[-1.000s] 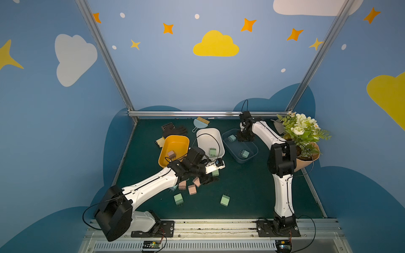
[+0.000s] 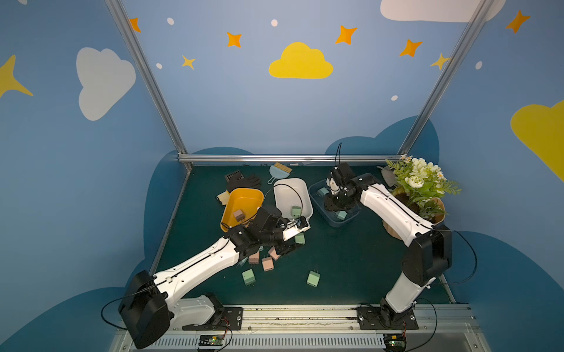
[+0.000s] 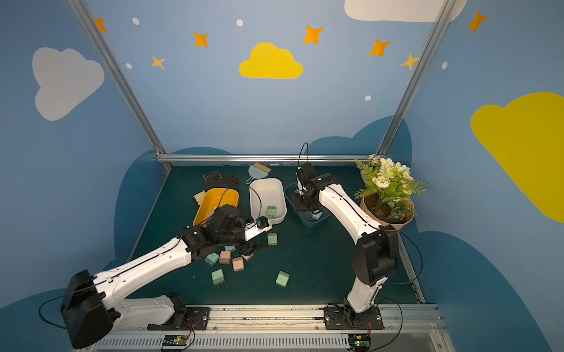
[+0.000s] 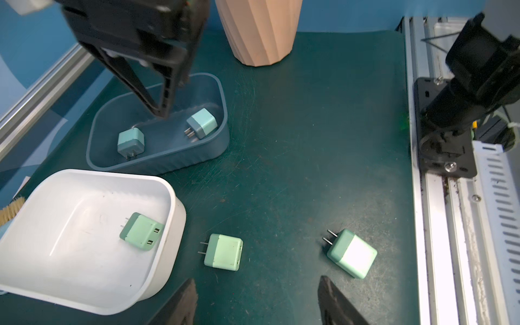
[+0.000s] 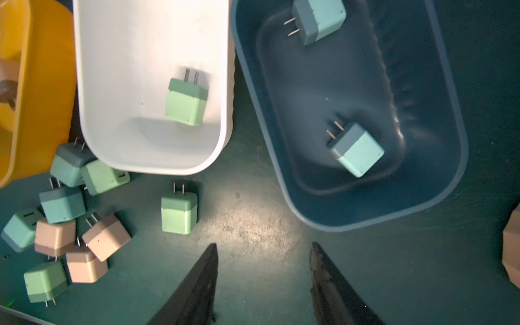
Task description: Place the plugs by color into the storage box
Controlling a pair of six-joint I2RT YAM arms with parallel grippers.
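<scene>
Both grippers stand open and empty: the left (image 4: pixel 257 280) above the green mat, the right (image 5: pixel 264 246) just in front of the dark blue box (image 5: pixel 296 208). Two blue-green plugs (image 5: pixel 317 19) lie in that box. The white box (image 5: pixel 154 166) holds one green plug (image 5: pixel 185 103), the orange box (image 2: pixel 259 196) a pink plug (image 2: pixel 239 215). On the mat are a green plug (image 5: pixel 179 213) before the white box and another green plug (image 4: pixel 352 253) farther toward the rail. A cluster holds pink plugs (image 5: pixel 108 236), blue-green plugs (image 5: pixel 61 203) and several green ones, partly under the left arm in the top views.
A flower pot (image 3: pixel 393 218) stands at the right edge. Behind the boxes lie a dark glove (image 2: pixel 243 182) and a small brush with dustpan (image 2: pixel 279 171). Bare mat stretches across the front right.
My right arm has swung, its elbow going right and its gripper coming forward and left over the blue box. The left arm has shifted only slightly. The plugs in view look unmoved.
</scene>
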